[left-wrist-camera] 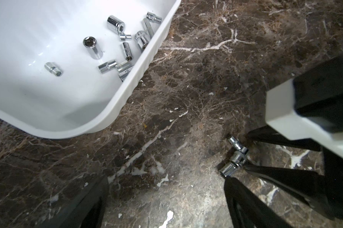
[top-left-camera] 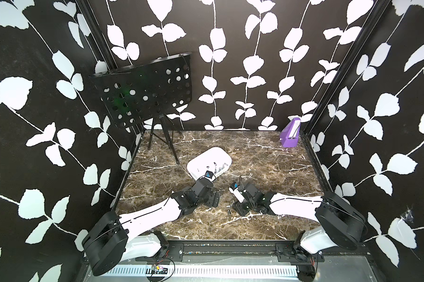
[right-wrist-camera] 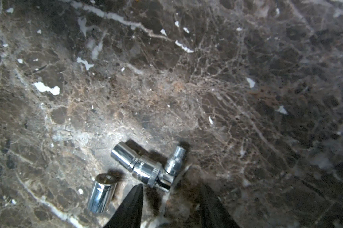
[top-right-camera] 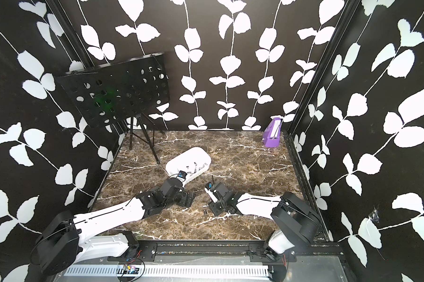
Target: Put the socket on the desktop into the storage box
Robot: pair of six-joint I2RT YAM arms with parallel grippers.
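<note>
The white storage box (left-wrist-camera: 45, 98), with several chrome sockets inside, stands just beyond my left gripper, which is open and empty in the left wrist view. A small group of loose sockets (right-wrist-camera: 144, 171) lies on the marble tabletop, with one separate socket (right-wrist-camera: 101, 191) to its left in the right wrist view. My right gripper is open just over these sockets, its fingertips beside the group. In the left wrist view, the right gripper's fingers reach in from the right around the loose sockets, partly hiding them.
A black perforated stand (top-left-camera: 141, 91) rises at the back left, its legs near the box. A purple object (top-left-camera: 290, 132) stands at the back right corner. The tabletop (top-left-camera: 273, 164) behind my right gripper is clear. The two grippers are close together.
</note>
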